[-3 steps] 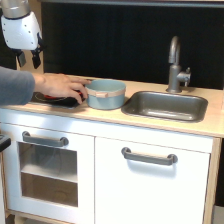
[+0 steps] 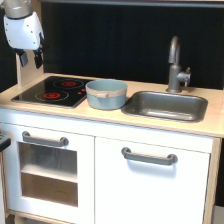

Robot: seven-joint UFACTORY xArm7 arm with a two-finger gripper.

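A grey-blue pot (image 2: 106, 97) with a light handle stands upright on the counter, between the cooktop (image 2: 54, 93) and the sink (image 2: 168, 107). Its left side is close to the cooktop's right edge. High at the upper left, well above and behind the cooktop, hangs the white arm (image 2: 22, 32). The dark gripper (image 2: 30, 56) at its lower end is open. It is well apart from the pot.
A grey faucet (image 2: 176, 70) rises behind the sink, which looks empty. Red rings mark the bare cooktop. White cabinet doors (image 2: 150, 188) with grey handles are below; the left one has a window. The wooden counter's (image 2: 130, 120) front strip is clear.
A person's hand and sleeve, at the pot's left side and over the cooktop before, are gone. The pot stands in nearly the same place, and the arm shows no clear motion.
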